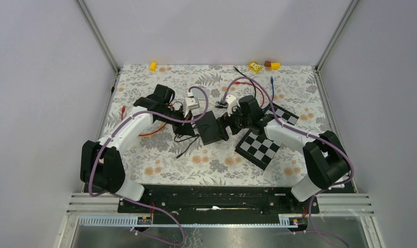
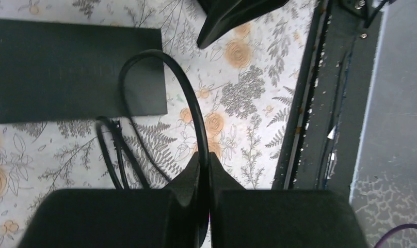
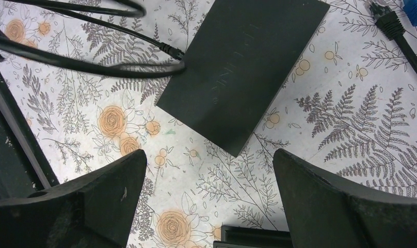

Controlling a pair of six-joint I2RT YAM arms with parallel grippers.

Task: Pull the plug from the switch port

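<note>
My left gripper is shut on a black cable [image 2: 195, 111], which loops up from its fingertips over the tabletop. The flat dark switch panel lies beside it; in the right wrist view a black plug [image 3: 171, 50] lies at the edge of that dark panel [image 3: 247, 72], whether inserted I cannot tell. My right gripper is open over the patterned mat beside the panel, nothing between its fingers. Another black cable's plug [image 3: 387, 23] lies loose at the upper right of that view.
A checkered board [image 1: 260, 152] lies right of centre. Red, blue and yellow cables lie around, the blue one [image 1: 272, 85] at the back right. A white plate [image 1: 201, 93] and small yellow blocks [image 1: 153, 66] are at the back. The table's front edge borders the mat.
</note>
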